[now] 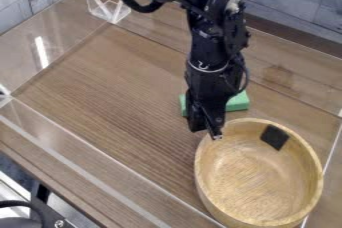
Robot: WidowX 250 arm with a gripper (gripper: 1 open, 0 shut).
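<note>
My black gripper [206, 126] points down at the middle right of the view, its tips low over the wooden surface at the upper left edge of a round beige bowl [254, 187]. A green object [234, 102] lies just behind the gripper, partly hidden by it. The gripper looks shut, and I see nothing held between its fingers.
A small black piece [274, 137] sits at the bowl's back rim. A clear plastic piece [110, 4] is at the far back left. The wooden surface [100, 92] is bare on the left, and dark cables lie at the lower left corner.
</note>
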